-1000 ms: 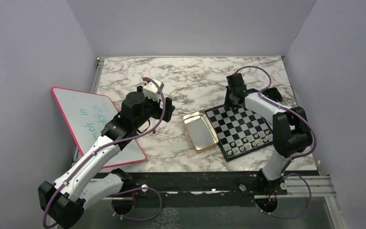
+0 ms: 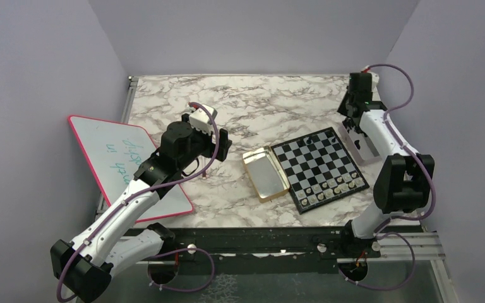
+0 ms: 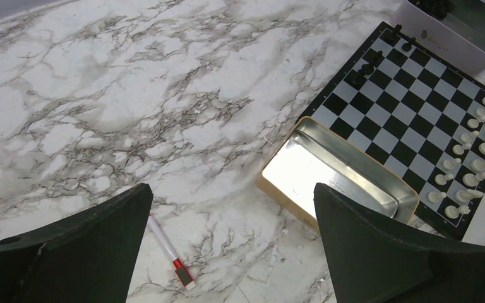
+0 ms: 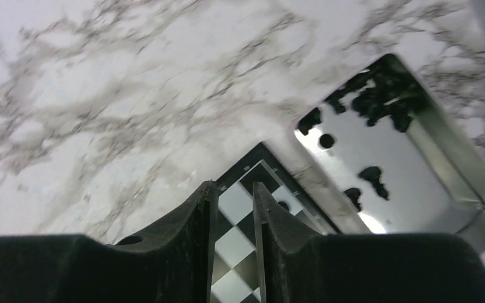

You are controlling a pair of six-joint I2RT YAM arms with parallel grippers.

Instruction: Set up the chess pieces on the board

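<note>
The chessboard (image 2: 316, 165) lies right of centre with several white pieces (image 2: 329, 189) lined up along its near side. At its far side stand a few black pieces (image 3: 359, 76). More black pieces (image 4: 372, 104) lie loose in the grey box (image 4: 442, 151) beside the board. My right gripper hovers by the board's far corner and the box; a narrow gap parts its fingers (image 4: 206, 211), with nothing between. Over bare table to the left, my left gripper is wide open and empty.
An empty gold-rimmed tin (image 3: 335, 170) sits against the board's left edge. A marker (image 3: 169, 251) rests on the marble beneath the left gripper. The whiteboard (image 2: 123, 167) occupies the left side. Farther back, the table is clear.
My right arm has swung from above the middle of the board's far edge to the right and away, over toward the box. A black piece now shows where the gripper was. The left arm is still.
</note>
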